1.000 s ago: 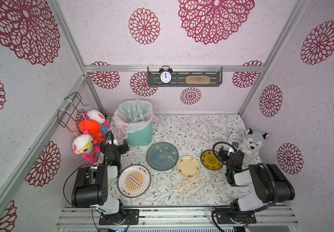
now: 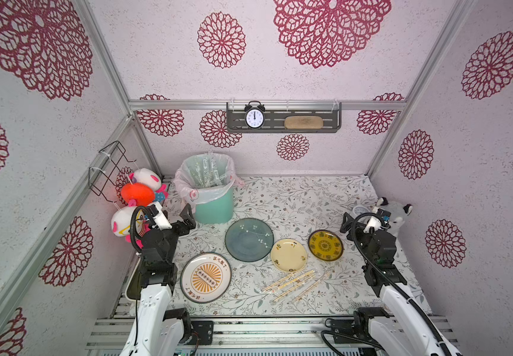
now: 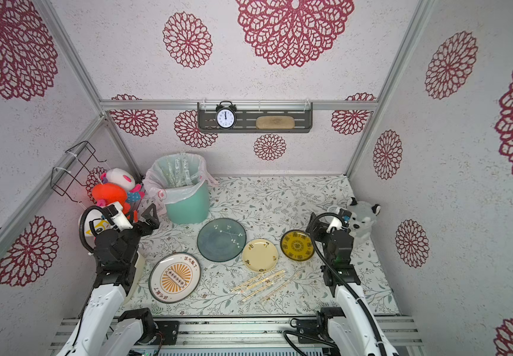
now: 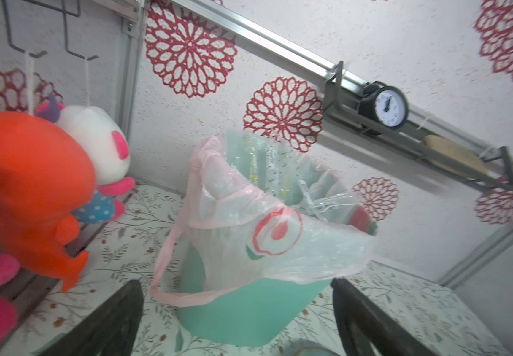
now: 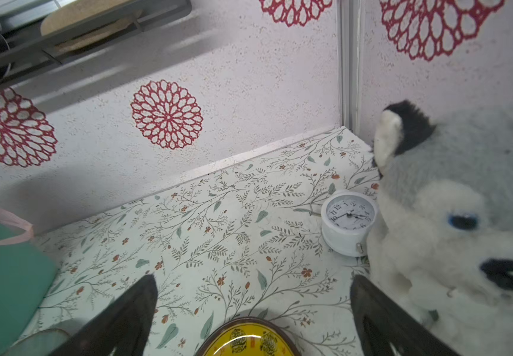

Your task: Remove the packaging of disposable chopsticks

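Several pale wooden chopsticks lie in clear plastic wrappers on the tablecloth, in front of the cream plate. Clear plastic wrappers stick up inside the lined green bin at the back left. My left gripper is open beside the plush toys, facing the bin, with nothing between its blurred fingers. Over by the husky toy, my right gripper also stands open and empty; its fingers frame the bare cloth and the rim of the brown-yellow plate. Both grippers are well away from the chopsticks.
Plates lie across the middle: a white-orange one, a blue-grey one, a cream one and a brown-yellow one. A small white clock and a husky toy occupy the right. The back right cloth is clear.
Both arms have drawn outward and back toward their sides: the left gripper leftward, the right gripper slightly rightward. Chopsticks, plates and bin have stayed put.
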